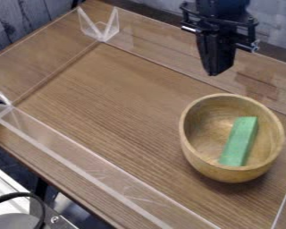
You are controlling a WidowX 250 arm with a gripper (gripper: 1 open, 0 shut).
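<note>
A round wooden bowl point(199, 150) sits on the right part of the wooden table, with a light green oblong object point(239, 140) lying inside it, toward the bowl's right side. High at the top right, above and behind the bowl, my dark gripper point(210, 65) hangs clear of both, shut, with nothing visible between its fingers.
The tabletop point(92, 103) is bare to the left of the bowl. Clear tape or plastic pieces mark its edges and corners. A dark cable and a grey-white device point(12, 215) are at the bottom left, off the table.
</note>
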